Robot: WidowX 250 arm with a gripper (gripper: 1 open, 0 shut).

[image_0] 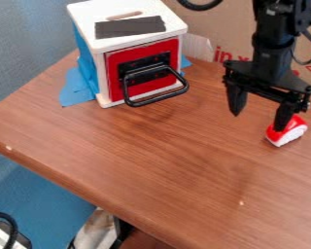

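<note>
My black gripper (259,114) hangs at the right side, open, its two fingers spread wide. The right finger reaches down over a red and white cylindrical object (287,136) lying on the wooden table; the left finger is out to its left, above bare wood.
A white toy oven (132,30) with a red door and black handle stands at the back left on blue material. A cardboard panel (218,34) lines the back. The middle and front of the table (132,165) are clear; its edge runs along the left.
</note>
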